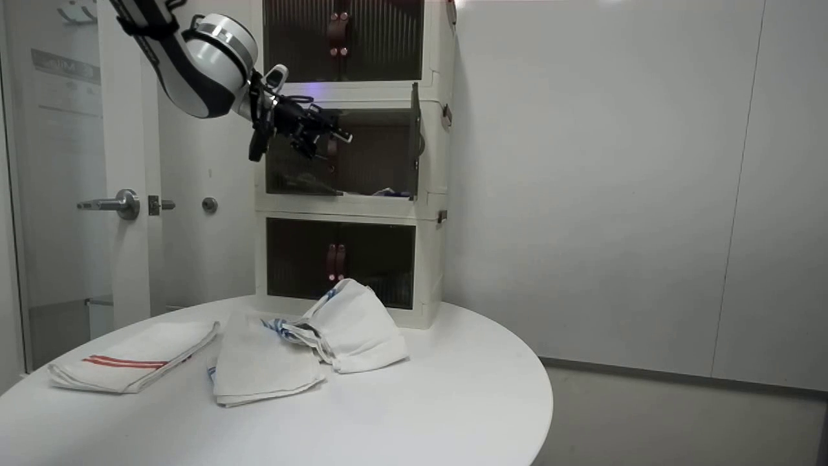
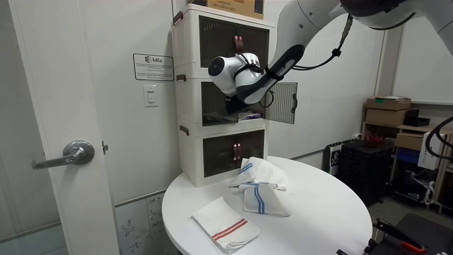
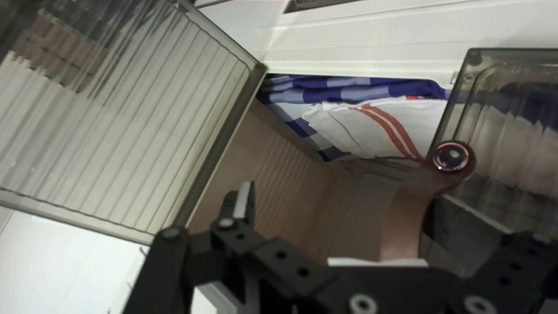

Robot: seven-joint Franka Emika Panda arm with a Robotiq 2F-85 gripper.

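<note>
My gripper [image 1: 332, 146] is in front of the middle cabinet compartment, at the left door's free edge. In the wrist view its fingers [image 3: 243, 201] stand apart, with nothing visible held between them. The left door [image 3: 502, 136], ribbed and see-through, has a brown handle [image 3: 405, 214] seen just beyond the fingers. Whether the gripper touches it cannot be told. The right door [image 2: 282, 102] is swung wide out. Inside lie a blue checked cloth [image 3: 335, 89] and a white cloth with red stripes [image 3: 387, 123]. Exterior view 2 hides the gripper behind the arm.
On the round table [image 1: 466, 388] lie a red-striped towel [image 1: 136, 357] and two blue-striped towels, one flat [image 1: 268, 365] and one bunched [image 1: 361, 326] against the cabinet. The top [image 1: 341, 39] and bottom [image 1: 341, 260] compartments are closed. The table's right side is clear.
</note>
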